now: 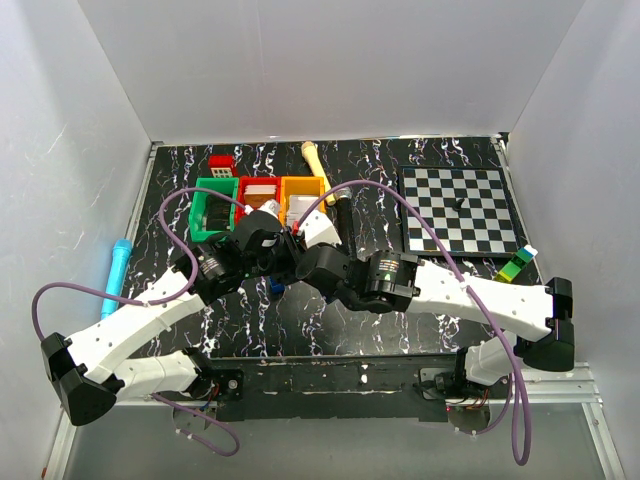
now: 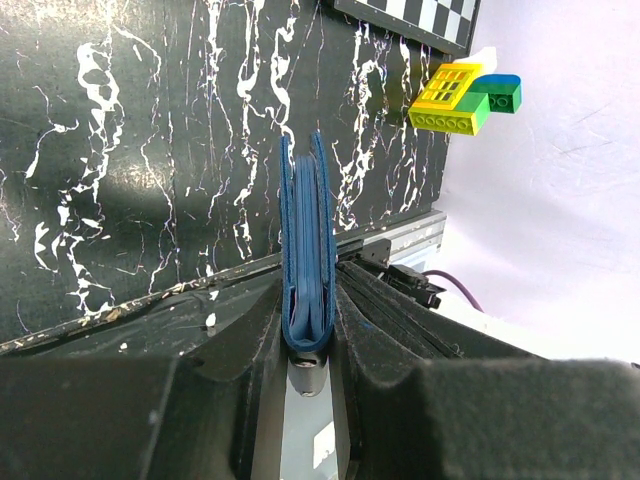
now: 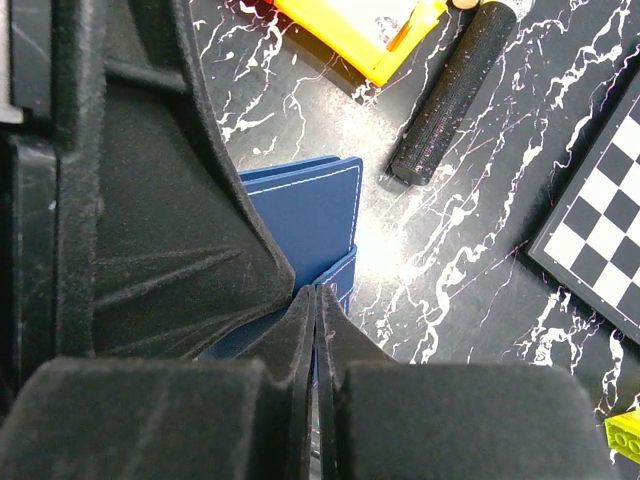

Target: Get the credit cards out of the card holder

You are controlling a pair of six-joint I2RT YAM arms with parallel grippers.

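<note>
The blue card holder point(image 2: 308, 250) is seen edge-on in the left wrist view, and my left gripper is shut on its lower end. Thin layers show between its two covers; whether cards are among them I cannot tell. In the right wrist view the holder's stitched blue face point(image 3: 315, 205) is partly covered by the dark body of the left gripper. My right gripper is shut, its tips in front of the holder near its lower edge, with nothing visible between them. Contact is unclear. From above, both arms hide most of the holder.
Green point(image 1: 205, 225), red and orange point(image 1: 310, 186) bins stand behind the grippers. A dark microphone point(image 3: 455, 95) lies nearby. A chessboard point(image 1: 458, 210) and toy blocks point(image 1: 516, 264) are to the right. Front table is bare.
</note>
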